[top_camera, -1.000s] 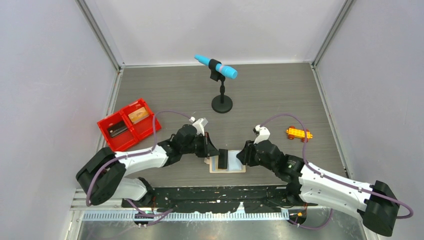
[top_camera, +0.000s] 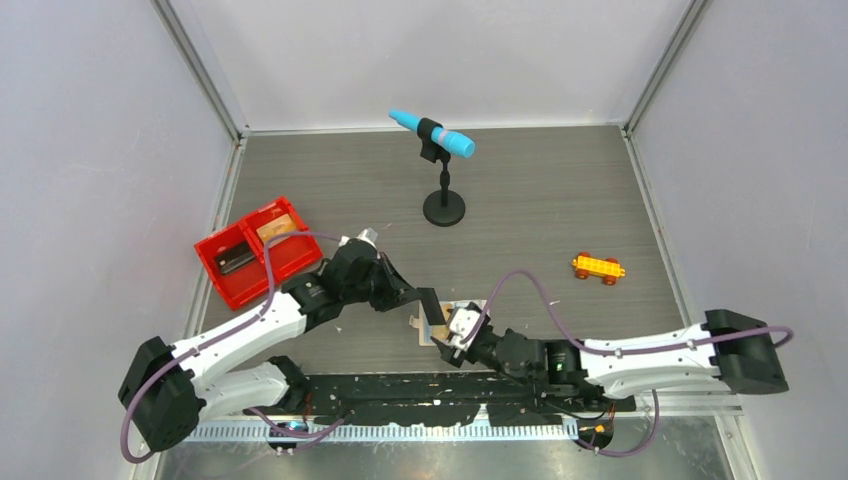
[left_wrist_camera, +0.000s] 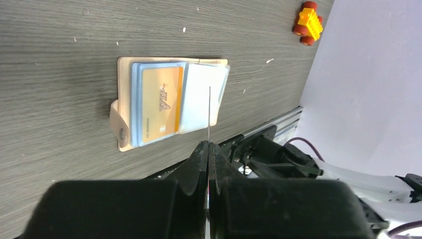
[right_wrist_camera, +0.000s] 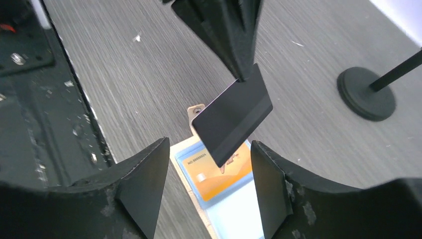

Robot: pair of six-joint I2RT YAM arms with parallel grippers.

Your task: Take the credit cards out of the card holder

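Observation:
The card holder point(left_wrist_camera: 199, 94) lies open on the table, a yellow card point(left_wrist_camera: 158, 102) on blue ones in it. A black card hangs above it at the tips of my left gripper, which is shut on it; in the left wrist view it shows edge-on as a thin line above the fingers. My right gripper is open, its two fingers either side of the black card's lower corner, a little short of it.
A red tray point(top_camera: 240, 270) is at the left, a microphone stand point(top_camera: 443, 206) at the back, a yellow toy car point(top_camera: 598, 266) at the right. Table between them is otherwise clear.
My left gripper has lifted the black card from the holder and moved slightly left. The right gripper has moved left toward the card.

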